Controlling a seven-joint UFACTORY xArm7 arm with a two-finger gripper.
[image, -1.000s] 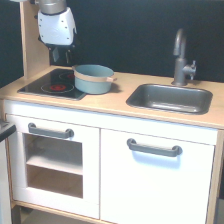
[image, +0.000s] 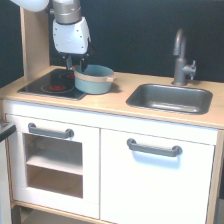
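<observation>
A blue-grey pot (image: 97, 86) with small light handles stands at the right edge of the black stovetop (image: 45, 86), partly over the wooden counter. My gripper (image: 78, 63), dark beneath a white arm, hangs low at the pot's left back rim. Its fingers are small and dark against the dark wall, so I cannot make out whether they are apart or touching the pot. The inside of the pot is mostly hidden by its near wall.
A metal sink (image: 170, 98) with a grey faucet (image: 181, 58) is set into the counter on the right. Bare wood lies between pot and sink. Below are an open-fronted oven compartment (image: 55, 165) and a white cabinet door (image: 153, 183). A wooden post (image: 36, 45) rises behind the stove.
My arm has come down and to the right, from above the stove to the pot's left back rim. The pot looks almost unmoved.
</observation>
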